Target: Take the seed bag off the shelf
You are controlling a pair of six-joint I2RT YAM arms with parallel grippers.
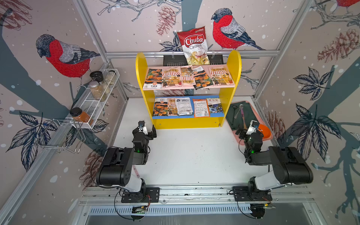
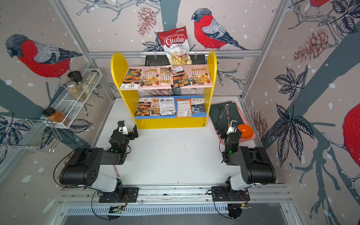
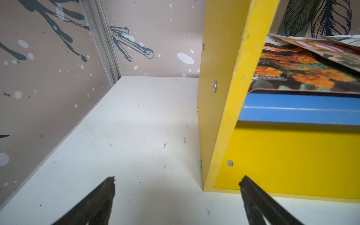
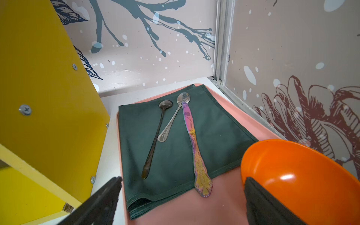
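Note:
A yellow shelf unit (image 1: 187,123) stands at the back middle of the table, with seed bags lying on two tiers. On its upper pink tier are several bags, among them an orange-flower one (image 1: 153,78) at the left end and a striped-awning one (image 1: 221,75) at the right. The lower blue tier carries several more, including a white bag (image 1: 184,106) and an orange-edged one (image 1: 201,108). My left gripper is open and empty, in front of the shelf's left side panel. Open too, my right gripper hangs empty over the tray's near part.
To the shelf's right lies a pink tray (image 4: 225,195) with a green cloth (image 4: 138,127), two spoons, a knife and an orange bowl (image 4: 300,176). A wire rack (image 1: 97,106) with jars hangs on the left wall. The table's middle is clear.

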